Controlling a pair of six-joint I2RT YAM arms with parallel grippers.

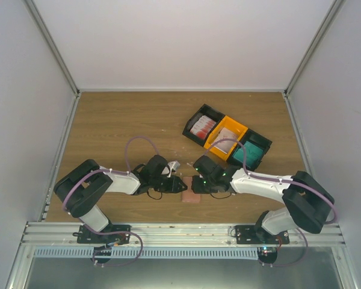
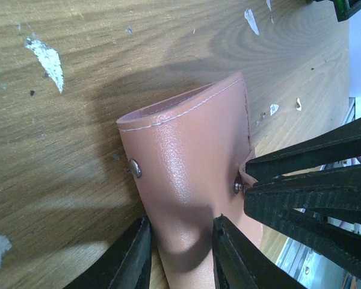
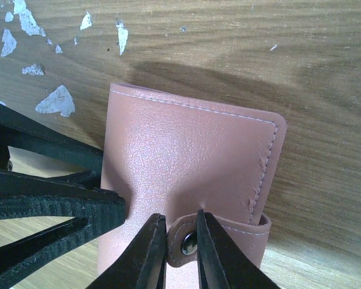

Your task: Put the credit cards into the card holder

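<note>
A pink leather card holder with white stitching lies on the wooden table between my two grippers. In the left wrist view the holder bulges and its mouth gapes slightly. My left gripper stands part open at its left side, one finger by the edge and the other over the front face. My right gripper has its fingertips on either side of the small snap tab, with a narrow gap; whether they grip it is unclear. Cards lie in the trays at the back right.
Three joined trays stand behind my right arm: a black tray with red-and-white cards, a yellow tray with pale ones, and another black tray with teal ones. The back left of the table is bare.
</note>
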